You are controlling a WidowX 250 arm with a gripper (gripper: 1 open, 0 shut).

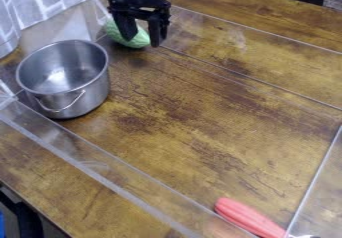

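Note:
The black gripper [140, 26] hangs at the top centre, its fingers pointing down around a pale green oblong object [127, 39] that lies near the back left. Whether it grips that object cannot be told. A steel pot [64, 78] with a handle stands at the left. A red-pink stick-like object [247, 218] lies at the bottom right, partly cut off by the frame.
The wooden table [221, 112] has a wide clear middle and right. Transparent strips or edges run along its left, right and back. A white padded or draped surface [34, 7] fills the top left corner.

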